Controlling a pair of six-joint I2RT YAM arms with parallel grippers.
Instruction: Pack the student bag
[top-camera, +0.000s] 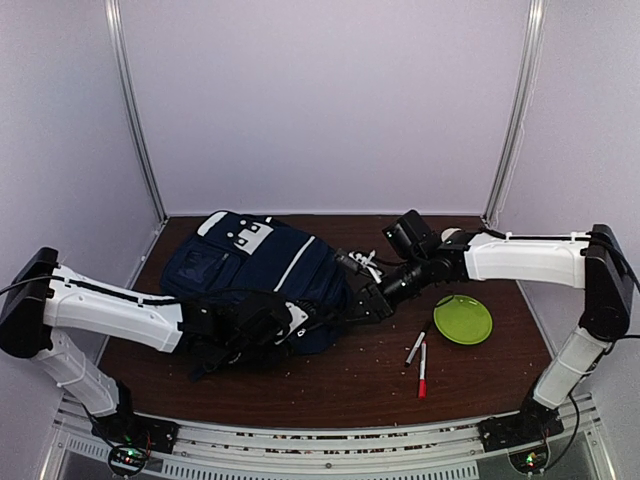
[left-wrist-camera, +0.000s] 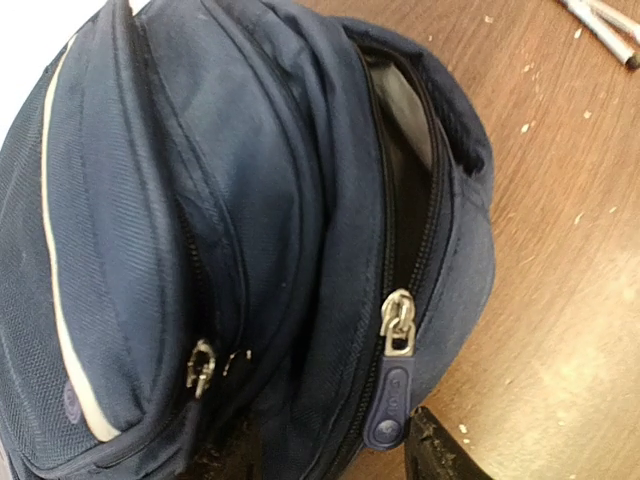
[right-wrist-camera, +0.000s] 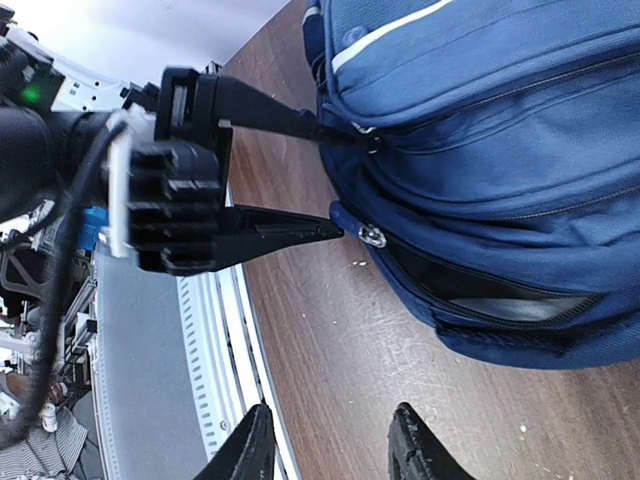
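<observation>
The navy backpack (top-camera: 255, 260) lies on the table, its side pocket partly unzipped with a dark interior showing (left-wrist-camera: 410, 180). In the left wrist view the zipper pull (left-wrist-camera: 388, 400) hangs at the near end of that opening, between the fingertips of my left gripper, which stands open; the right wrist view shows that gripper with fingers apart around the pull. My right gripper is open above the table beside the bag, nothing visible between its fingers.
A green plate (top-camera: 462, 319) sits at the right, with markers (top-camera: 422, 378) to its left near the front. The table front between the arms is mostly bare. White walls enclose the back and sides.
</observation>
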